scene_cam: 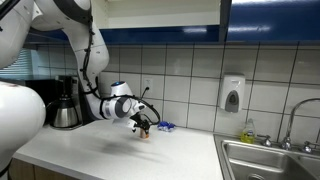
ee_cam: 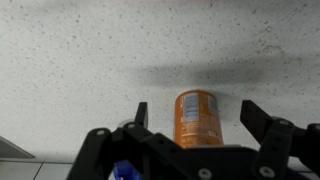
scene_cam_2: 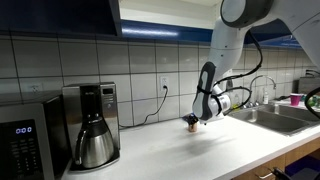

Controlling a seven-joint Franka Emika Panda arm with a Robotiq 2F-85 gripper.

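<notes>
My gripper is open in the wrist view, its two black fingers (ee_cam: 139, 116) standing on either side of a small orange bottle-like item (ee_cam: 196, 122). A gap shows between each finger and the item's upper end; its lower end is hidden by the gripper body. In exterior view 1 the gripper (scene_cam: 142, 127) is low over the white counter (scene_cam: 95, 155), right around the orange item (scene_cam: 144, 135). Exterior view 2 also has the orange item (scene_cam_2: 193, 126) beneath the gripper. Contact cannot be made out.
A blue item (ee_cam: 125, 169) lies close to the gripper's left in the wrist view, by the wall in exterior view 1 (scene_cam: 166, 126). The sink (scene_cam: 262, 160) is at the right; a coffee maker (scene_cam_2: 95, 125) and microwave (scene_cam_2: 30, 135) stand opposite. The counter's front is clear.
</notes>
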